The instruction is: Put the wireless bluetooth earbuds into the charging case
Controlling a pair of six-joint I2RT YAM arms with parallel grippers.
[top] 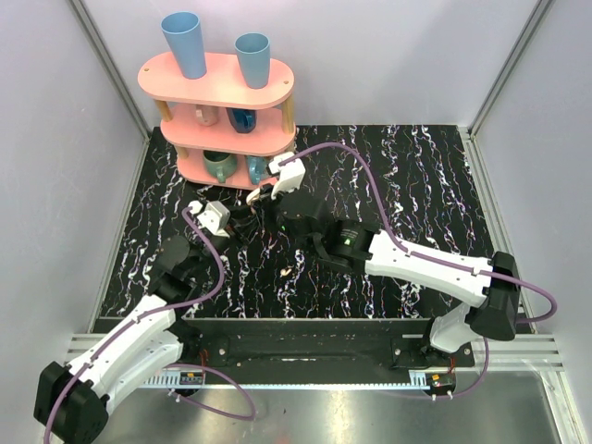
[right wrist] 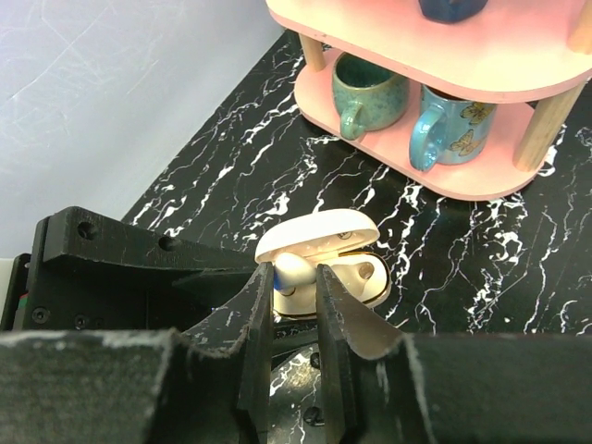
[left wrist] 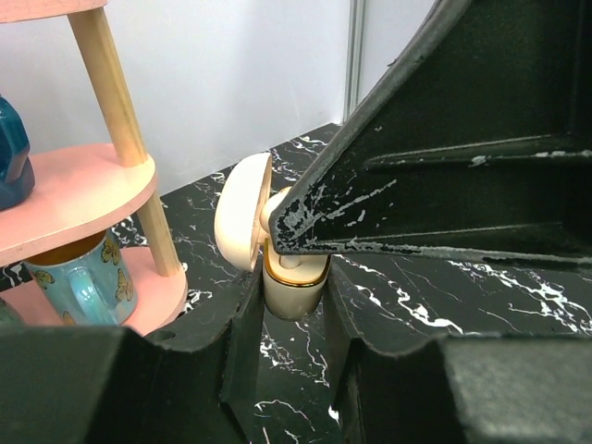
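Observation:
The cream charging case (left wrist: pixel 294 291), lid raised, is held in my left gripper, shut around its base, seen from behind the fingers in the left wrist view. In the right wrist view the open case (right wrist: pixel 361 282) shows its inner wells. My right gripper is shut on a small white earbud (right wrist: pixel 294 269), held over the left part of the case's interior. The dark right gripper body covers much of the case in the left wrist view. In the top view both grippers meet in front of the shelf.
A three-tier pink shelf (top: pixel 218 80) with cups and mugs, including a green mug (right wrist: pixel 368 92) and a blue mug (right wrist: pixel 453 129), stands at the back left, close behind the grippers. The marble table (top: pixel 398 176) is clear at the right.

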